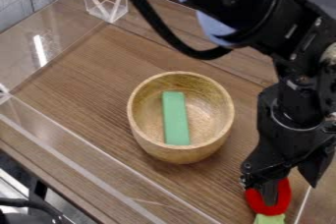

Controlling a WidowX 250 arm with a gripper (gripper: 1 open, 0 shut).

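Observation:
The black gripper (276, 174) hangs at the lower right, just over a red object (269, 202) with a pale green part (268, 219) below it at the bottom edge. Its fingers look apart; whether they touch the red object is unclear. A round wooden bowl (214, 102) in the middle holds a green block (175, 117).
The wooden tabletop (85, 100) is clear left of the bowl. Clear plastic bits (105, 2) stand at the upper left. The arm and a cable cover the upper right.

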